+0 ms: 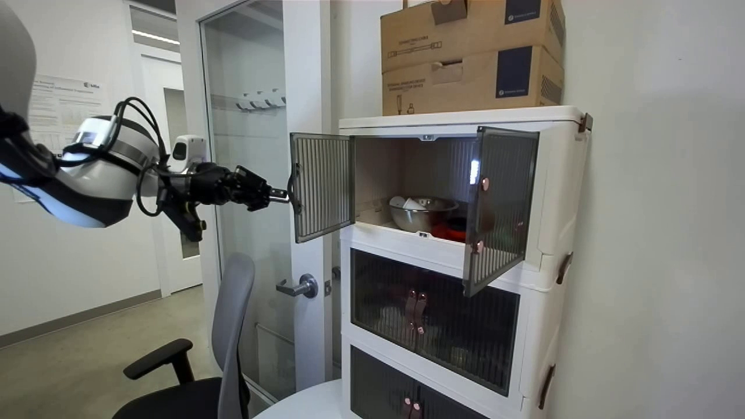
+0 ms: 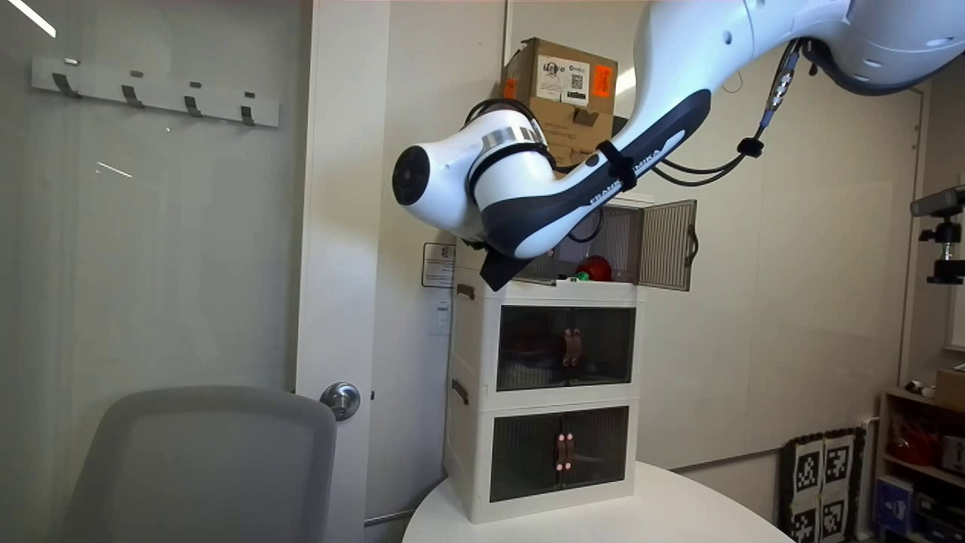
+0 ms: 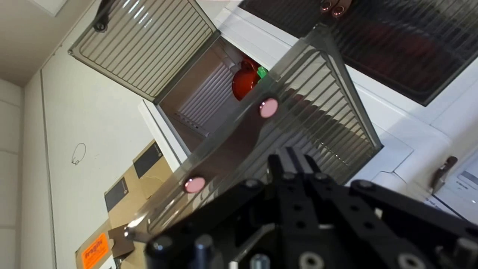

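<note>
The top compartment of the white cabinet (image 1: 447,262) stands with both ribbed translucent doors ajar. In exterior view 1, my gripper (image 1: 280,195) is shut, its tips at the outer side of the left door (image 1: 325,185), close by the handle (image 1: 296,187); whether they touch I cannot tell. That door fills the middle of the wrist view, its two pink handle rivets facing the shut fingers (image 3: 293,159). Nothing shows between the fingers. The right door (image 1: 504,202) hangs open toward the front. In exterior view 2 the arm hides my gripper.
Inside the top compartment are a metal bowl (image 1: 417,216) and a red item (image 1: 450,229). Cardboard boxes (image 1: 454,73) are stacked on the cabinet. A glass door (image 1: 244,139) and an office chair (image 1: 234,314) stand to the left. Both lower compartments are closed.
</note>
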